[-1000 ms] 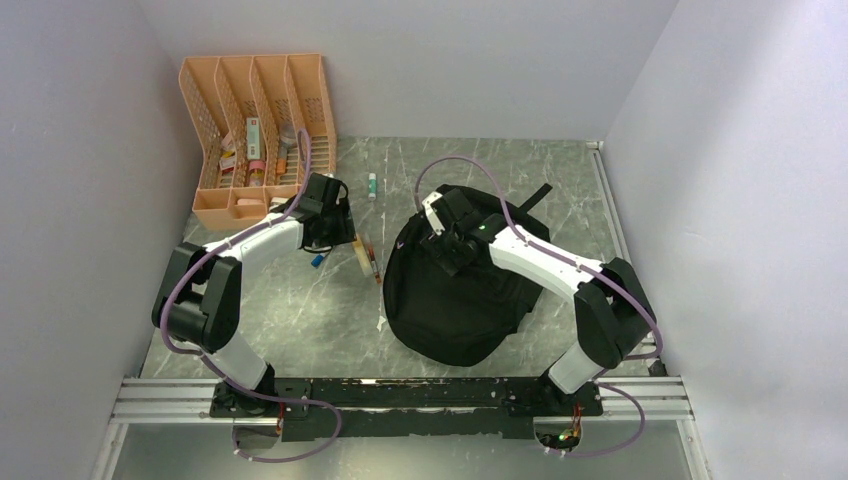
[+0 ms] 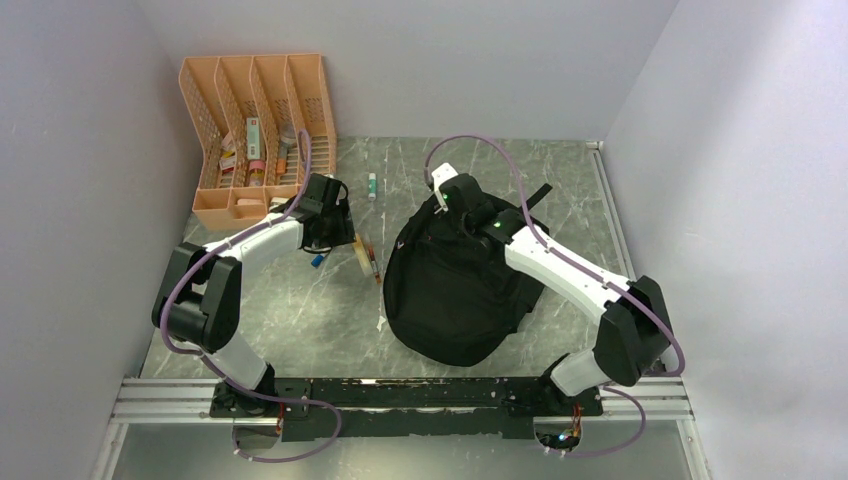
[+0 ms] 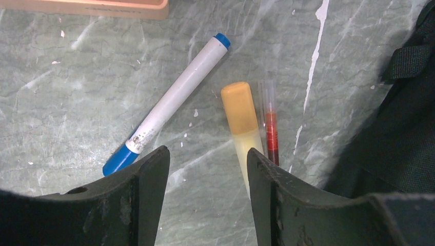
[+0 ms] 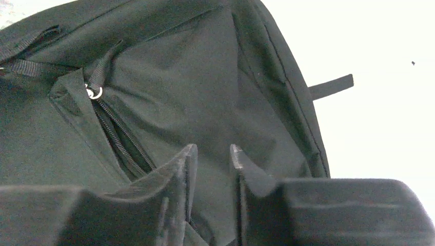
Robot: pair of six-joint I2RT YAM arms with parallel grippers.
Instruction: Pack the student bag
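Note:
The black bag [image 2: 440, 300] lies on the table, right of centre. Over its upper part hangs my right gripper, its fingers a little apart and only dark cloth visible beyond them. A zipper [image 4: 120, 143] with a metal ring [image 4: 94, 92] shows in the right wrist view, its tracks slightly spread. Left of the bag, my left gripper stands open and empty above the table. Below it lie a white marker with blue ends [image 3: 177, 95], an orange-and-cream stick [image 3: 240, 113] and a thin clear-and-red pen [image 3: 271, 123].
An orange divided organizer [image 2: 205, 207] with several items in its slots stands at the back left. A small green-and-white tube [image 2: 372, 186] lies between it and the bag. The front left of the table is bare. Walls close in the sides and back.
My right gripper closed its fingers at the black bag but caught none of the cloth. My right arm has swung back and to the right, its gripper lifting away from the bag's upper middle. The left arm, the bag and the loose items look unmoved.

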